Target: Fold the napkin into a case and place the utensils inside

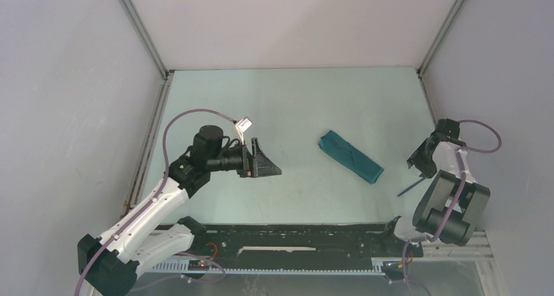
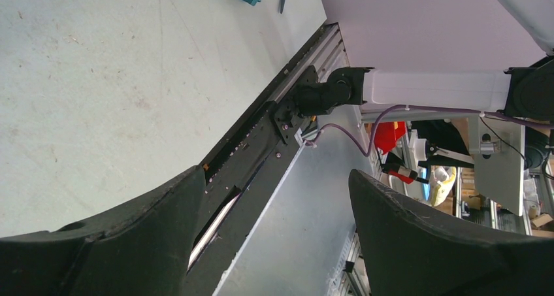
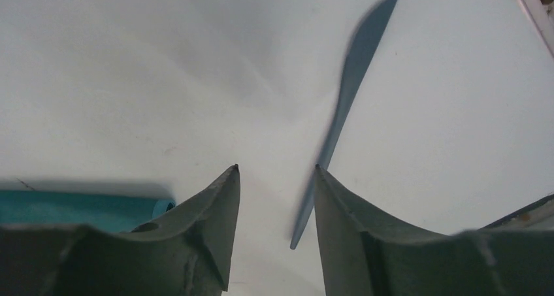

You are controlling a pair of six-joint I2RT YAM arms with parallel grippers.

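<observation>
A teal napkin (image 1: 349,155), folded into a long narrow bundle, lies right of the table's middle; its end shows in the right wrist view (image 3: 78,211). A dark grey knife (image 3: 356,61) lies flat at the table's right, near the front. My right gripper (image 1: 418,166) hangs open above it; in the right wrist view its fingertips (image 3: 231,175) frame nothing held, with the knife lying beyond them. My left gripper (image 1: 260,162) stands open over the left-middle of the table, away from napkin and knife, with nothing between its fingers.
The pale table (image 1: 274,100) is otherwise clear in the middle and at the back. Walls stand on both sides and behind; a dark rail (image 1: 326,237) runs along the front edge.
</observation>
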